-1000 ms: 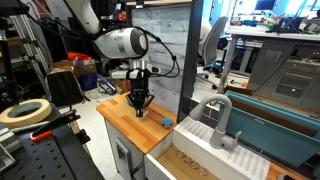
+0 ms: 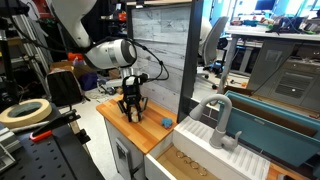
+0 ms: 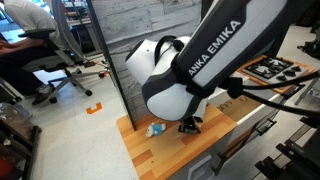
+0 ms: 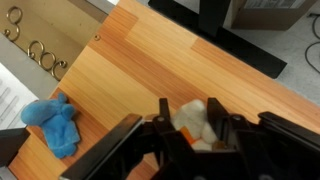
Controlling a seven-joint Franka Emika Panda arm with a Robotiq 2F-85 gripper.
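Note:
A small white and orange object (image 4: 193,122) lies low in the wrist view, between the parted fingers of my gripper. Whether the fingers press on it cannot be made out. In the first exterior view the gripper (image 2: 132,108) is down close to the wooden board, with a pale bit of the object beside the fingers. From the other side, the gripper (image 3: 190,126) hangs low over the same board and mostly covers the object. A blue plush-like toy (image 4: 55,123) lies apart from it, at the left of the wrist view.
The wooden board (image 2: 158,133) is largely bare around the gripper. Beside it stand a white tray with a grey curved handle (image 2: 213,101) and an open drawer (image 2: 188,168). A grey wooden panel (image 2: 165,45) rises behind. Several metal rings lie past the board's edge.
The gripper has come down and slightly left towards the board over the last second, and now covers more of the pale object. The blue toy has not moved.

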